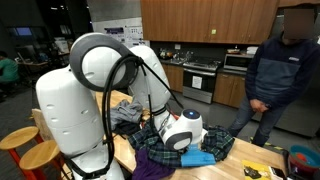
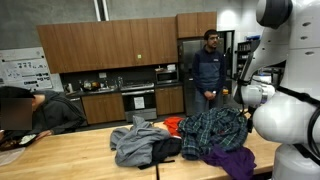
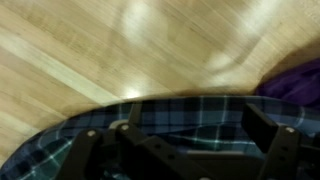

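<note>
Dark green-and-blue plaid cloth [image 3: 190,112] spans the lower part of the wrist view, with a purple cloth [image 3: 296,84] at the right. My gripper is open above the plaid cloth's edge, its two dark fingers wide apart. No object shows held between them. In exterior view 2 the plaid cloth [image 2: 215,130] lies crumpled on the table beside the purple cloth [image 2: 235,162]. From exterior view 1, the white arm hides part of the plaid cloth, and blue tape [image 1: 197,158] shows near the gripper.
A grey cloth [image 2: 138,142], a black cloth and a red cloth [image 2: 173,126] lie left of the plaid one. Bare wooden table [image 2: 70,155] is free at the left. A person [image 1: 283,70] stands behind the table. Stools [image 1: 38,156] stand at the left.
</note>
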